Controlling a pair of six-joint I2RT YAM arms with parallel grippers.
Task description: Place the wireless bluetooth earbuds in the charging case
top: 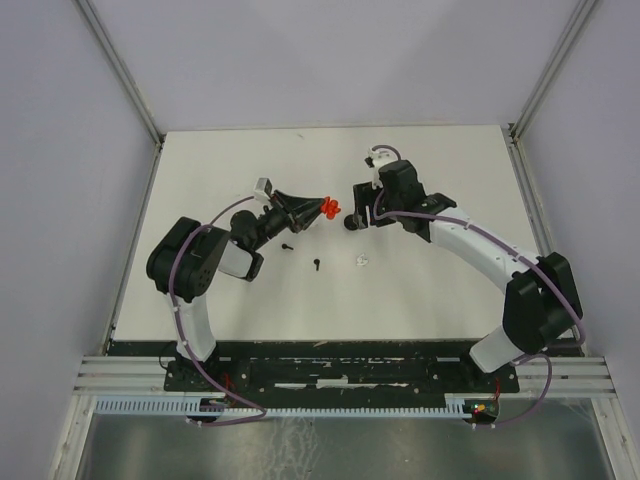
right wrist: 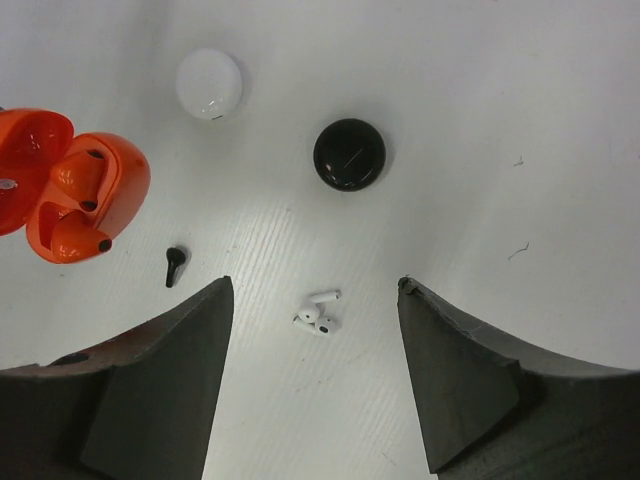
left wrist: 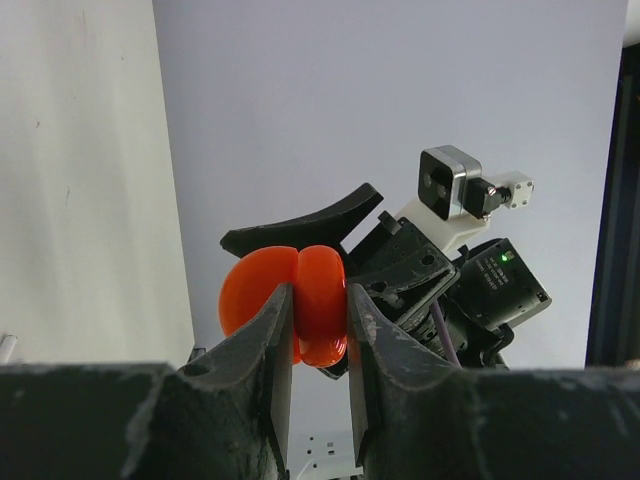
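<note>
My left gripper [top: 320, 207] is shut on the orange charging case [left wrist: 319, 305], holding it above the table. In the right wrist view, that case [right wrist: 125, 190] appears at the left edge with its lid open. Two orange earbuds, one upper [right wrist: 80, 176] and one lower [right wrist: 75, 238], sit side by side in it, dark tips showing. How deep they are seated I cannot tell. To the right of the case, my right gripper stands open, its fingers [right wrist: 185, 370] wide apart and empty, facing down at the table.
A round black case [right wrist: 349, 155] and a round white case [right wrist: 209, 83] rest on the table. White earbuds [right wrist: 313, 315] lie beneath the right gripper. Loose black earbuds, one left [top: 287, 246] and one nearer the front [top: 317, 264], lie separately. The table's right side is clear.
</note>
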